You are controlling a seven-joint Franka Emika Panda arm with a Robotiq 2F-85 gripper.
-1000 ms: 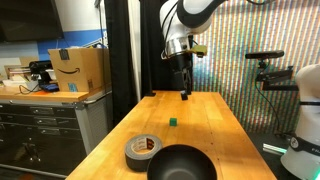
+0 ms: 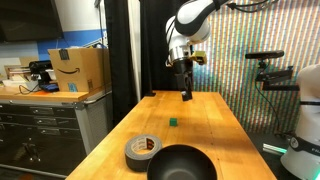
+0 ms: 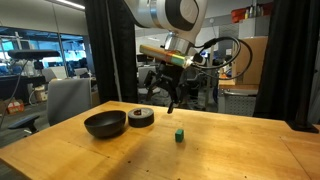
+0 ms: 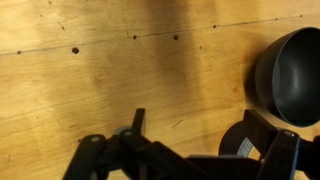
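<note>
My gripper [image 2: 186, 95] hangs above the wooden table, pointing down, clear of every object. In the wrist view the gripper stands open, its two fingers wide apart with bare wood and part of the tape roll visible between them. A small green block [image 2: 173, 122] rests on the table, below the gripper in exterior view 1; exterior view 2 also shows the block [image 3: 179, 135] standing alone. A black bowl [image 2: 181, 166] and a grey tape roll [image 2: 143, 150] sit close together near the front. The wrist view has the bowl [image 4: 297, 75] at right and the tape roll partly hidden by the gripper.
Bare wood surrounds the green block, with free room on the table [image 3: 230, 150] in exterior view 2. A cardboard box [image 2: 80, 68] stands on a drawer cabinet [image 2: 45, 130] to the left. Dark curtains hang behind.
The arm has shifted slightly to the right in exterior view 1, still above the table. The block, bowl and tape roll have stayed in place.
</note>
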